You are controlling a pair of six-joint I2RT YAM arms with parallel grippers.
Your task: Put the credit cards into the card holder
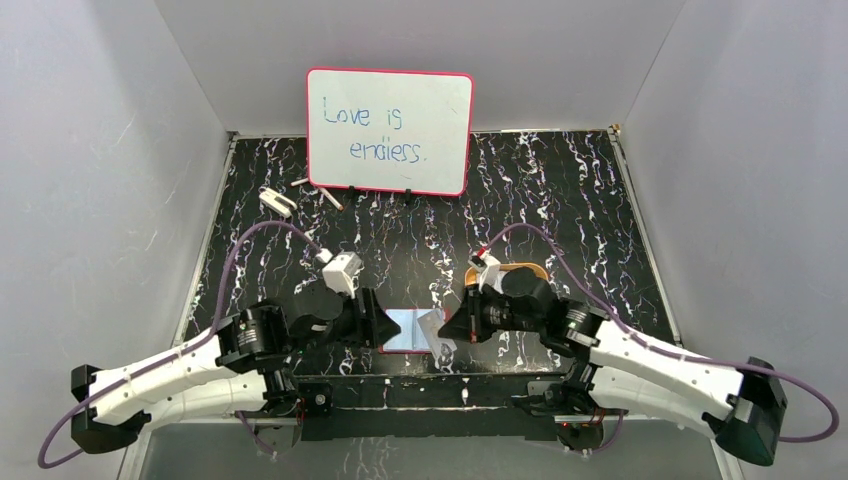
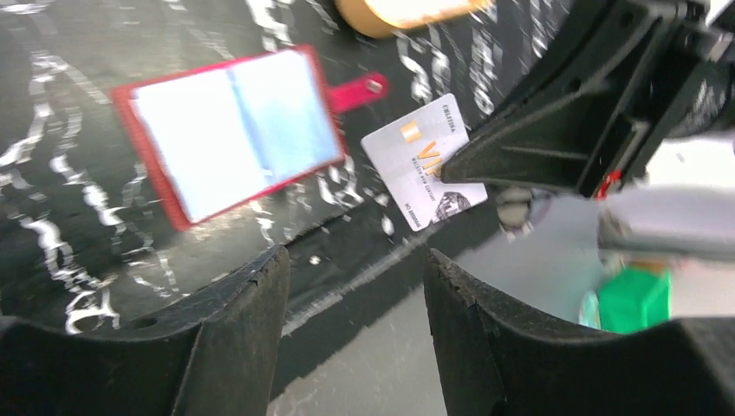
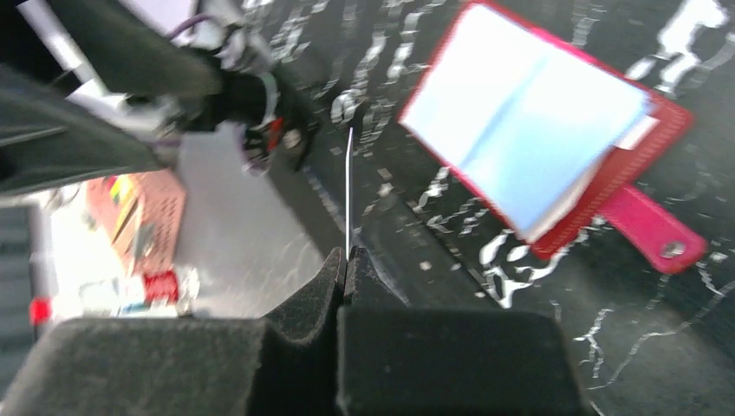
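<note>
An open red card holder with pale blue sleeves (image 1: 403, 330) lies near the front edge; the left wrist view shows its sleeves (image 2: 204, 147) and strap (image 2: 355, 91). My right gripper (image 1: 445, 330) is shut on a white credit card, held upright beside the holder; in the right wrist view the card is edge-on between the fingertips. My left gripper is open above and left of the holder, with nothing between its fingers.
A yellow tray (image 1: 540, 270) sits behind the right arm. A whiteboard (image 1: 390, 130), markers and an eraser (image 1: 278, 202) are at the back. The table's front edge is close below the holder.
</note>
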